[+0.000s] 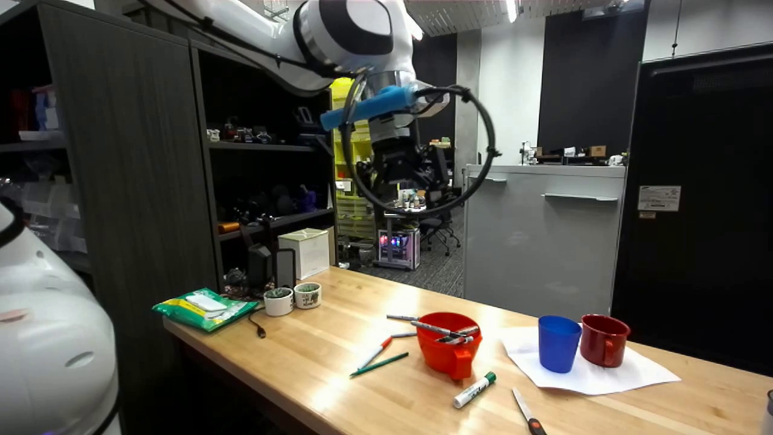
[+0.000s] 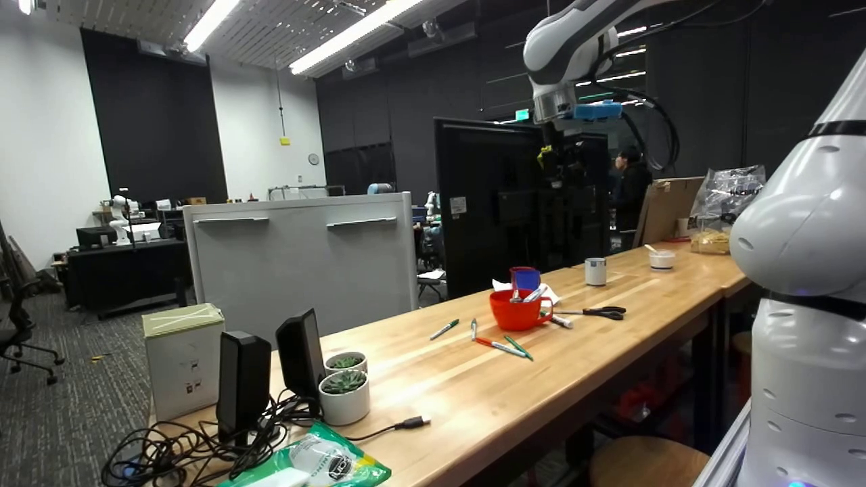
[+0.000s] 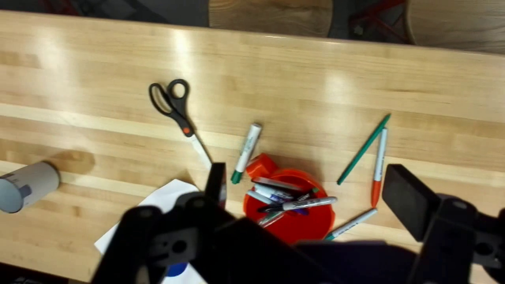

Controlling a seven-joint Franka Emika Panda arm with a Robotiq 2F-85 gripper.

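My gripper stands open, its two black fingers wide apart and nothing between them. It hangs high above the table in both exterior views. Below it in the wrist view is a red cup [image 1: 438, 355] holding several pens and markers. Around the cup lie a white marker with a green cap [image 3: 246, 150], a green pencil [image 3: 364, 148], a white marker with a red cap [image 3: 379, 165] and a thin green-tipped marker [image 3: 352, 224]. Scissors [image 3: 182, 113] with black handles lie to the left in the wrist view.
A blue cup [image 1: 558, 344] and a dark red mug [image 1: 604, 341] stand on white paper [image 1: 594, 382]. A white can [image 2: 596, 272] stands farther along. Potted plants [image 2: 344, 396], speakers [image 2: 243, 381] and a green bag [image 2: 312, 461] crowd the other end. Bare wood lies between.
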